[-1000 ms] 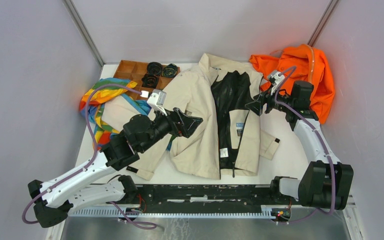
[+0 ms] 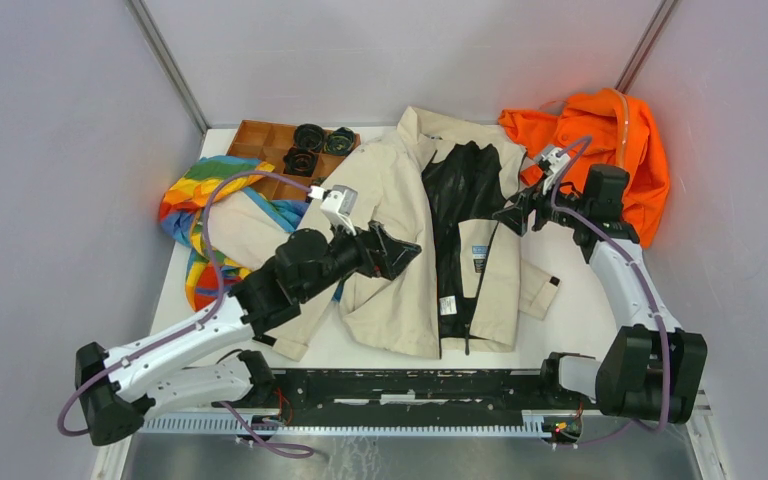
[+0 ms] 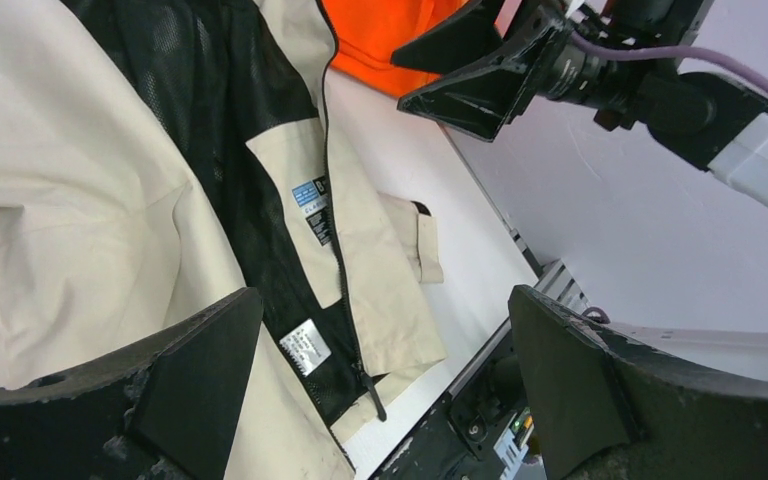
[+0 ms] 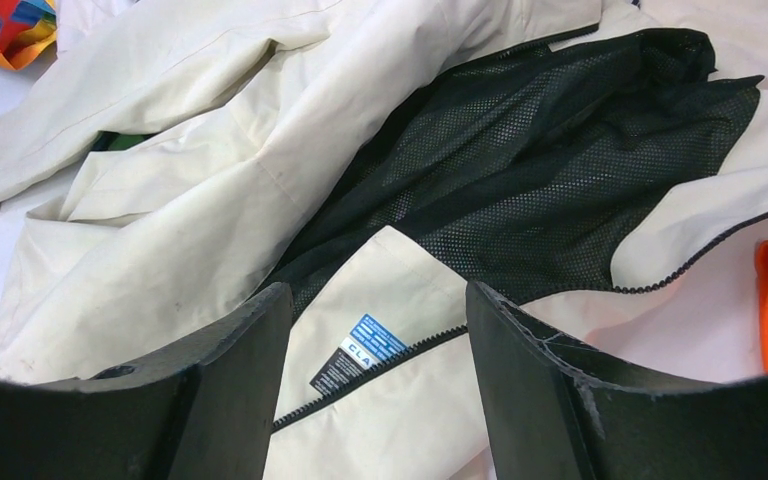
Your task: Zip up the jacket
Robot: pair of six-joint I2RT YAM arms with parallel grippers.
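Note:
The cream jacket [image 2: 390, 290] lies spread with its front open, showing the black mesh lining [image 2: 455, 190]. Along its right front edge runs a black zipper [image 3: 335, 235], and the zipper pull [image 3: 372, 395] hangs at the bottom hem. The left front edge is folded over the lining. My left gripper [image 2: 400, 256] hovers over the left panel, its fingers wide open and empty. Above the right panel, near the upper zipper edge, my right gripper [image 2: 516, 218] also stands open; in the right wrist view nothing is between its fingers.
An orange garment [image 2: 600, 140] is heaped at the back right. Colourful cloth [image 2: 210, 190] lies at the left beside a wooden tray [image 2: 260, 140] with dark round items. Bare table [image 2: 560, 330] shows right of the jacket. Walls close in on both sides.
The left arm has moved right and slightly toward the front, bringing its gripper further over the jacket's left panel. The right arm has hardly shifted, and the jacket lies the same.

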